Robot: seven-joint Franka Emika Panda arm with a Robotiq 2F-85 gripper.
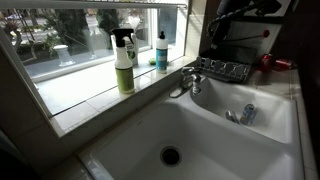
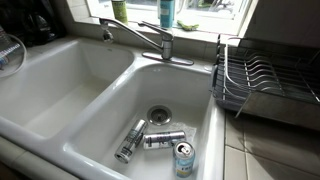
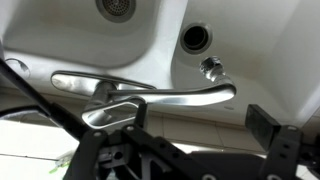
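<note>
My gripper is open in the wrist view, its two dark fingers wide apart with nothing held between them. Beneath it lies the chrome faucet (image 3: 185,97), its spout crossing the gap; whether anything touches it cannot be told. In exterior view 2, several drink cans are in the right basin: one leans at the left (image 2: 130,141), another lies on its side (image 2: 164,139), and a light blue can (image 2: 184,158) stands nearest. Exterior view 1 shows the dark arm (image 1: 245,12) at the upper right, above the dish rack.
A metal dish rack (image 2: 270,75) stands on the tiled counter right of the sink. Green (image 1: 124,65) and blue (image 1: 162,52) bottles are on the windowsill. The other basin (image 2: 60,85) looks empty. A red object (image 1: 275,62) sits beyond the rack.
</note>
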